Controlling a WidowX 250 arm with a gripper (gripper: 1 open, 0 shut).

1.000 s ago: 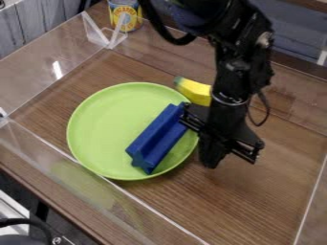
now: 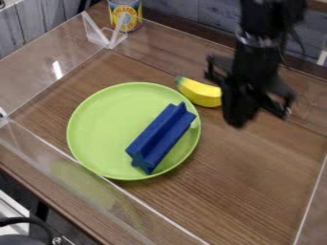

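My black gripper [image 2: 246, 100] is blurred, raised at the upper right, over the wooden table beside a yellow banana [image 2: 197, 92]; whether its fingers are open or shut is unclear. A green plate [image 2: 98, 121] on the left holds a long dark blue block [image 2: 161, 136] lying diagonally on its right part. The banana lies just behind the plate, partly hidden by the arm.
A can [image 2: 124, 14] stands at the back left. Clear plastic walls [image 2: 32, 77] edge the left side. The front and right of the wooden table [image 2: 230, 191] are bare.
My gripper has risen and moved right, away from the blue block and plate. The block and plate look unmoved.
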